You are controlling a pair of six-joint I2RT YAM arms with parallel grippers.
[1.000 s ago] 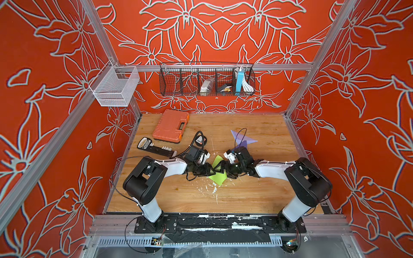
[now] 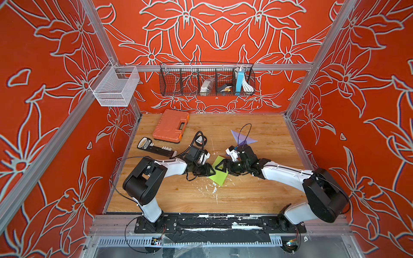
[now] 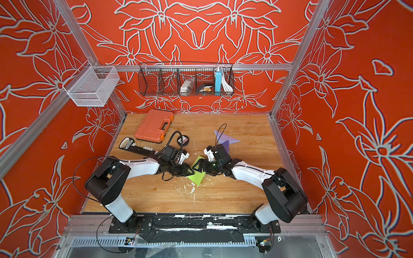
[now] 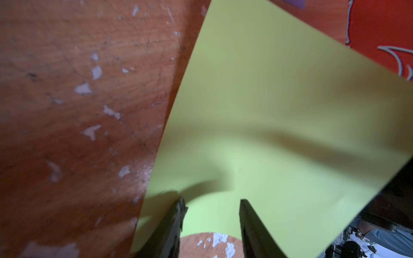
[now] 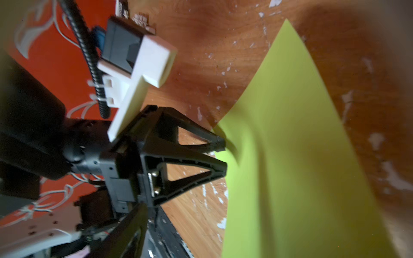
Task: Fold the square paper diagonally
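The yellow-green paper [image 2: 220,179] lies between my two grippers on the wooden table. In the right wrist view the paper [image 5: 296,142] bulges in a soft ridge near the left fingers and rises to a point at the far end. My left gripper is part open at one edge of the paper [image 4: 266,99], with a visible gap between its fingers. From the right, my right gripper [image 2: 224,168] reaches over the paper. My left gripper's fingertips show in the right wrist view at the paper's edge, and paper fills the lower middle.
A purple folded paper [image 2: 244,138] lies behind the right gripper. At the back left are an orange case [image 2: 171,125], a black remote-like strip [image 2: 155,148] and a round black item [image 2: 201,140]. White flecks dot the table; its front and right parts are clear.
About a second ago the paper looked narrower and bowed; now it shows wider and flatter. My right arm's elbow has swung outward, toward the lower right. The left arm stays put.
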